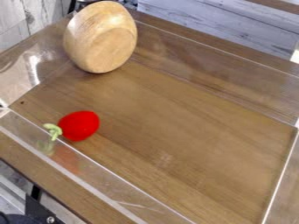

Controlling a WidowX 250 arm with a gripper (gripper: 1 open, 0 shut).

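A wooden bowl (100, 37) is at the upper left of the camera view, tipped up with its rounded underside facing the camera. The gripper is not visible; at most a dark sliver of the arm shows at the top edge behind the bowl. A red tomato-like object (79, 125) with a pale green stem rests on the wooden table (187, 131) at the lower left.
Clear plastic strips border the table along the lower left and the right side. White plank walls stand behind at the top. The middle and right of the tabletop are bare.
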